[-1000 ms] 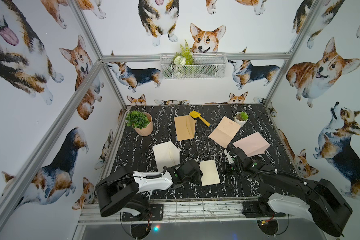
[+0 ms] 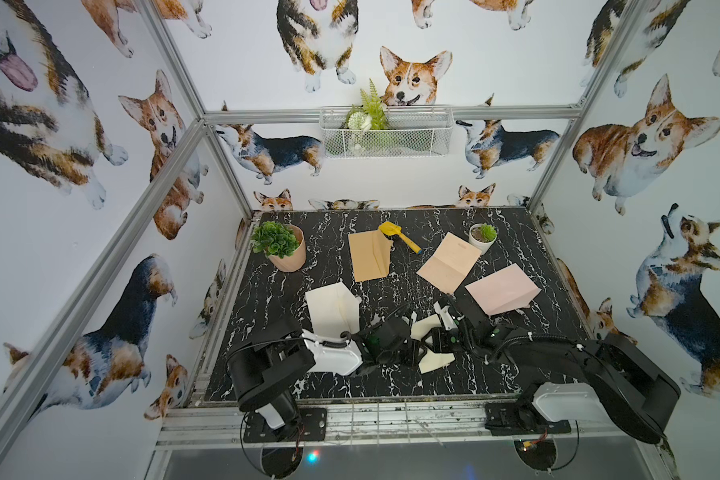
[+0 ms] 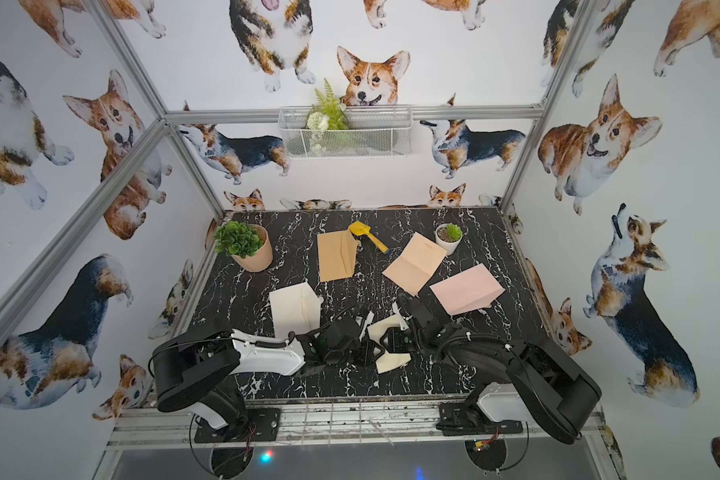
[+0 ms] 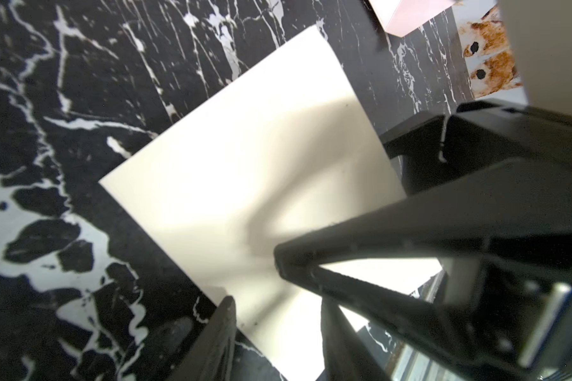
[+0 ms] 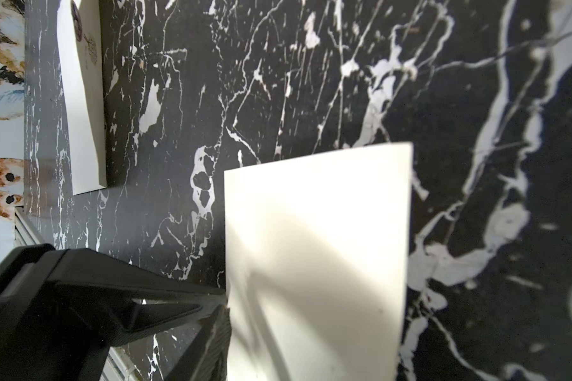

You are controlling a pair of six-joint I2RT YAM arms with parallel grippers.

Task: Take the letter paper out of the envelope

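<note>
A cream letter paper (image 2: 436,362) lies on the black marbled table between the two arms. The left wrist view shows most of the sheet (image 4: 235,177). My left gripper is at its lower part with its fingers apart, one on each side of a strip of the sheet in view; whether they touch it is unclear. From the right, my right gripper (image 3: 394,336) reaches over the paper, open; its far finger is outside its wrist view. The two grippers nearly meet. A white envelope (image 2: 330,308) with a flap lies left of the paper, partly close to the left arm.
A tan envelope (image 2: 368,257), a peach envelope (image 2: 448,264) and a pink envelope (image 2: 504,289) lie further back. A yellow scoop (image 2: 400,236) rests between two of them. Potted plants (image 2: 290,248) stand at the back corners. The front strip of table is mostly clear.
Both arms have closed in from either side. The left has moved right and the right has moved left over the sheet. The paper, more exposed before, has turned slightly.
</note>
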